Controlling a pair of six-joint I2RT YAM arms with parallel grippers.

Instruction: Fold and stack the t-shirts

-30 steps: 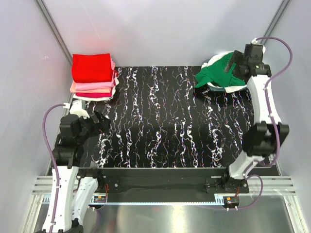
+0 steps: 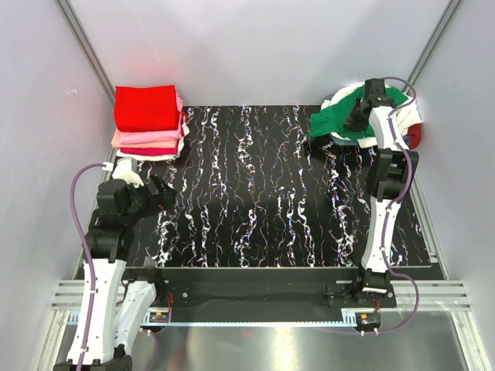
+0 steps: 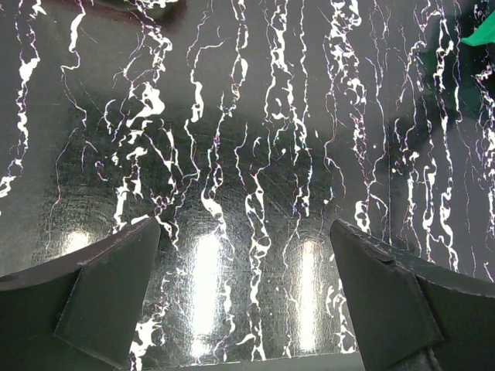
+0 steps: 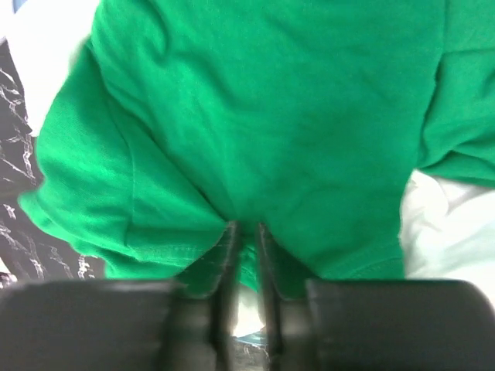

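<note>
A folded stack of red, pink and white shirts [image 2: 147, 116] sits at the back left of the table. At the back right lies a loose pile with a green shirt [image 2: 332, 117] [image 4: 286, 131] on top and white cloth [image 4: 448, 232] beside it. My right gripper [image 2: 354, 122] is down on the green shirt, its blurred fingers close together at a fold; whether cloth is between them is unclear. My left gripper [image 2: 165, 193] stands open over bare table at the left, nothing between its fingers.
The middle and front of the black veined table [image 2: 247, 193] are clear. Pale walls [image 2: 39, 154] border it on both sides and at the back.
My right arm has moved leftward and onto the green shirt, and its fingers have drawn closer together. The left arm has hardly moved.
</note>
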